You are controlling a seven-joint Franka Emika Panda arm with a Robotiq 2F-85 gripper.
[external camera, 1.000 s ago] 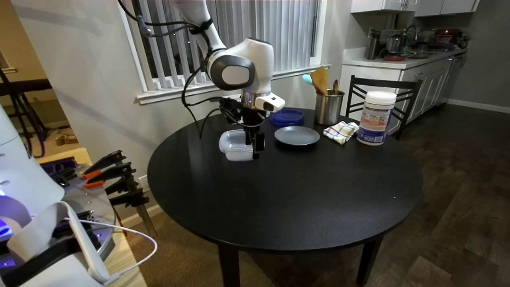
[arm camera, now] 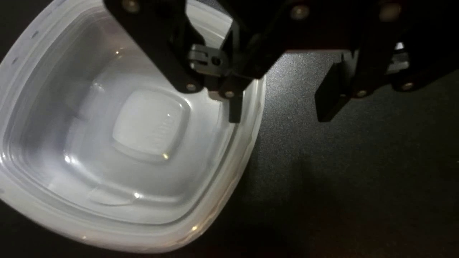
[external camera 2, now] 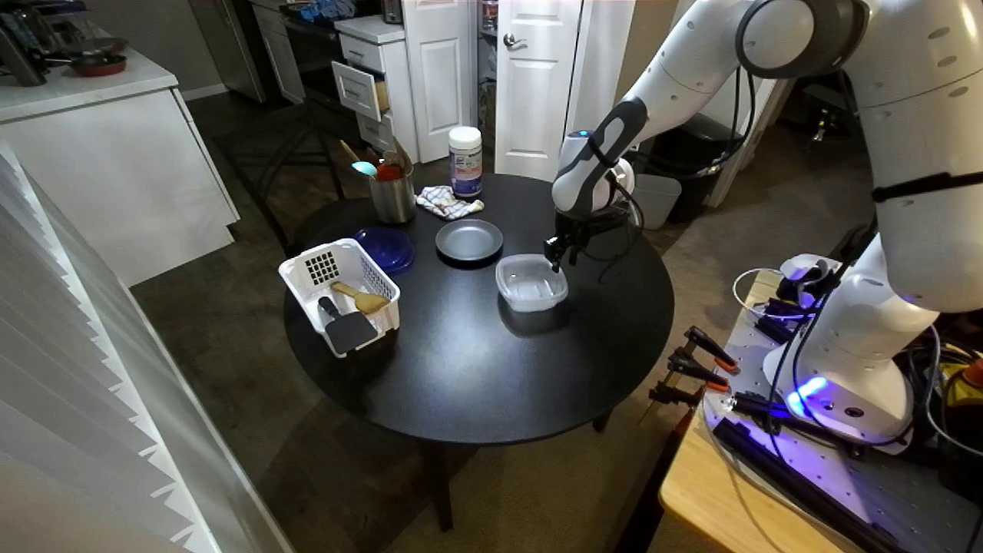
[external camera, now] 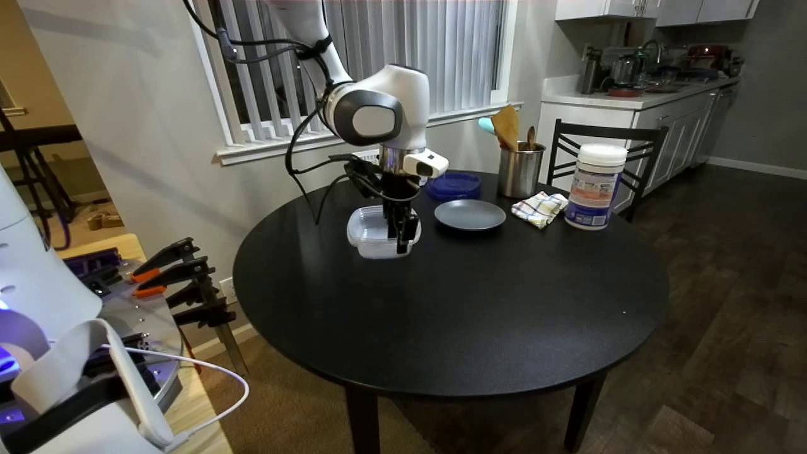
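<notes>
A clear plastic container (arm camera: 148, 124), square with rounded corners and empty, sits upright on the black table. My gripper is over its edge with fingers parted. In the wrist view one of its fingers (arm camera: 235, 109) overlaps the inside of the container, while the other finger is out over bare table, so the near rim (arm camera: 258, 111) lies between them. Exterior view 1 has the gripper (external camera: 404, 241) in front of the container's right part (external camera: 376, 227). From exterior view 2, the gripper (external camera 2: 555, 258) is at the container's upper right corner. Contact with the rim cannot be made out.
A grey plate (external camera 2: 469, 240), blue lid (external camera 2: 385, 249), checked cloth (external camera 2: 448, 202), utensil pot (external camera 2: 393, 197) and wipes tub (external camera 2: 465, 164) stand beyond the container. A white basket (external camera 2: 388, 286) holds a spatula and wooden spoon. The table front (external camera: 454, 325) is clear.
My gripper has moved slightly left and down in exterior view 1. More of the container shows to the right of the fingers, and it seems to have shifted or turned a little.
</notes>
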